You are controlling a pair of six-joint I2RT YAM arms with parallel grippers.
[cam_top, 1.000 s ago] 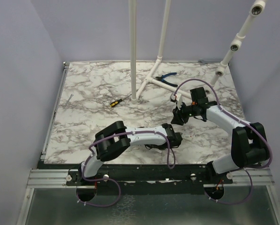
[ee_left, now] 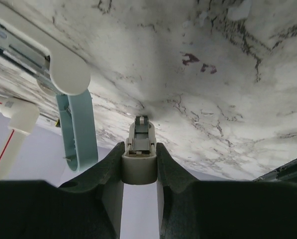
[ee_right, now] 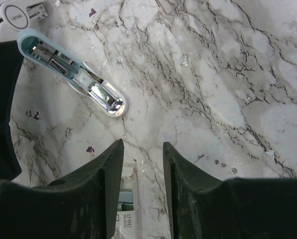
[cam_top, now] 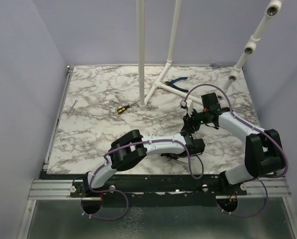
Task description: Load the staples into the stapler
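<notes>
A stapler lies opened out in the right wrist view, with a pale blue part and a white end with a metal channel. Part of the same blue piece shows at left in the left wrist view. My left gripper is shut on a small pale piece with a metal tip, whose identity is unclear. Fingers of my right gripper stand apart with nothing gripped. In the gap between them appears a small labelled box, partly hidden. From the top, the arms hide the stapler.
A white piece with a round mark shows at the upper left of the right wrist view, beside a dark gripper part. Pliers, a screwdriver and white pipes occupy the back. The table's left side is mostly clear.
The left arm's end has shifted to the right across the table front. In the top view the right arm looks unmoved.
</notes>
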